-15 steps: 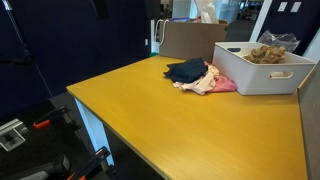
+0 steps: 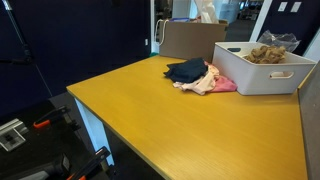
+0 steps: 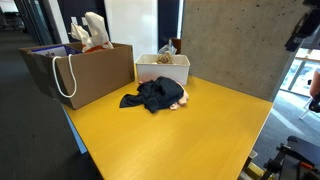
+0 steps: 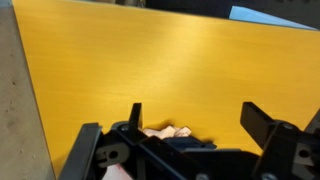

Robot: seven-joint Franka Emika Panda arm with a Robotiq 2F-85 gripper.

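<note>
A pile of cloths lies on the yellow table (image 2: 160,108). It includes a dark navy cloth (image 2: 187,70), a pale pink cloth (image 2: 203,82) and a brighter pink cloth (image 2: 225,84). In exterior view 2 the dark cloth (image 3: 155,94) covers most of the pile. High over the table, my gripper is open and empty, its two fingers wide apart in the wrist view. Below and between them, parts of the pale cloth (image 4: 167,131) and dark cloth (image 4: 188,143) show; the gripper's lower body hides the remainder.
Behind the pile stands a white bin (image 2: 265,75) holding brown crumpled stuff (image 2: 268,54) and clear plastic. A brown cardboard box (image 3: 88,75) with white items and a hanging handle sits at the table's edge. The table's near part is bare.
</note>
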